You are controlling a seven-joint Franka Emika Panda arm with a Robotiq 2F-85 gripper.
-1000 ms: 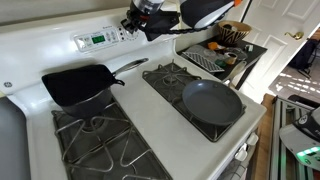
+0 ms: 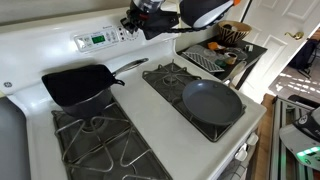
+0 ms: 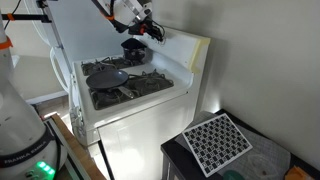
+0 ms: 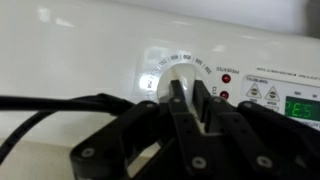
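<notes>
A white dial knob [image 4: 183, 73] ringed with printed numbers sits on the stove's white back panel [image 4: 100, 40]. My gripper is shut on it, one finger to each side, as the wrist view shows. From the first exterior view, the gripper [image 2: 131, 25] meets the panel just right of the green display [image 2: 99, 39]; the knob itself is too small to make out there. The second exterior view has the gripper [image 3: 157, 32] up against the panel above the burners.
A dark pan [image 2: 212, 101] rests on the right burners [image 2: 172, 80]. On the left rear burner stands a pot with a black cloth [image 2: 80, 83] over it, its handle [image 2: 130, 66] pointing right, along the panel. A black cable [image 4: 60, 103] crosses the wrist view. The white middle strip [image 2: 150, 115] is clear.
</notes>
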